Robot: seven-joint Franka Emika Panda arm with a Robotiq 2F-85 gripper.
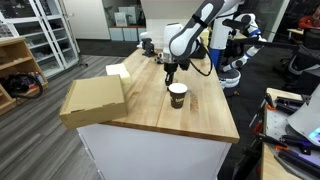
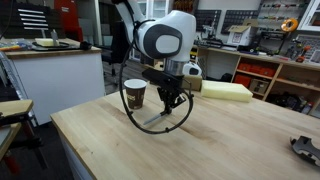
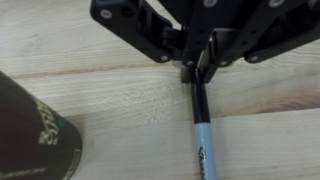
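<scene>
A marker with a black cap and grey body (image 3: 205, 148) runs downward from my gripper in the wrist view. The fingertips are shut on its black end. In exterior view 2 the marker (image 2: 155, 118) appears slanted at or just over the wooden tabletop; whether it touches the wood I cannot tell. My gripper (image 2: 167, 109) is low over the table there. To the marker's left stands a dark mug (image 2: 135, 95), upright and apart from it. The same mug (image 1: 177, 94) is nearer the camera than my gripper (image 1: 170, 81) in exterior view 1.
A cardboard box (image 1: 93, 101) occupies the table's left edge. A pale yellow block (image 2: 226, 91) lies toward the back. At the right of exterior view 2 is a dark object (image 2: 306, 149). Bare wood (image 2: 215, 145) stretches between.
</scene>
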